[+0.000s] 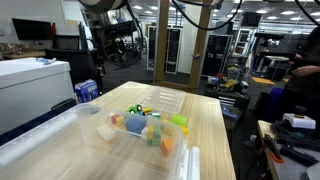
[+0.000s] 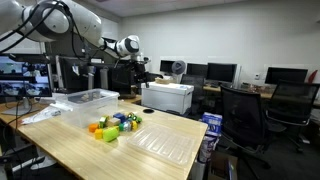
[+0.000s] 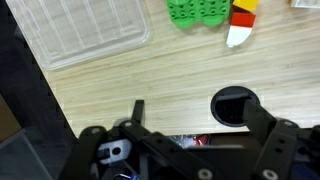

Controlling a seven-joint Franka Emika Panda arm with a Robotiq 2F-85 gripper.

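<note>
My gripper is open over bare table, with nothing between its two spread fingers. A round black disc (image 3: 235, 105) lies beside the right finger in the wrist view. Farther up are a green textured object (image 3: 198, 10) and a small piece in yellow, orange and red with a white tip (image 3: 241, 25). Colourful blocks (image 2: 115, 128) form a loose cluster on the table in exterior view 2. A clear bin (image 2: 85, 106) stands behind them. Seen through that bin's walls in exterior view 1, several blocks (image 1: 152, 132) are hard to place inside or behind it.
A shallow translucent tray (image 2: 165, 143) lies flat to the right of the blocks, its corner also visible in the wrist view. Bare wood (image 2: 110, 160) fills the table's front. Beyond the table stand a blue box (image 2: 211, 135) and office chairs (image 2: 243, 125).
</note>
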